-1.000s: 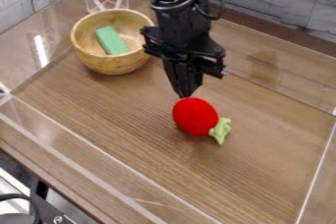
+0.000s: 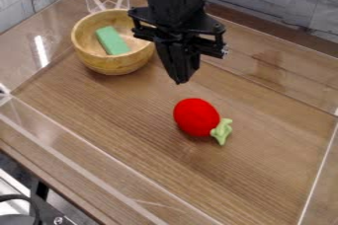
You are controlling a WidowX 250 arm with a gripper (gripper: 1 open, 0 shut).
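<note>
My black gripper [image 2: 177, 70] hangs over the middle of the wooden table, its narrow fingers pointing down; whether they are apart is hard to tell. Below it and a little to the right lies a red, rounded object [image 2: 196, 116] with a pale green top pointing right, apart from the gripper. A wooden bowl [image 2: 122, 64] at the upper left holds a green block [image 2: 111, 40], left of the arm.
The table [image 2: 93, 140] is bare at the front and on the right. A black cable lies at the bottom left corner. A white wall stands at the far left corner.
The gripper has risen away from the red object compared with about a second ago. The red object and bowl look unmoved.
</note>
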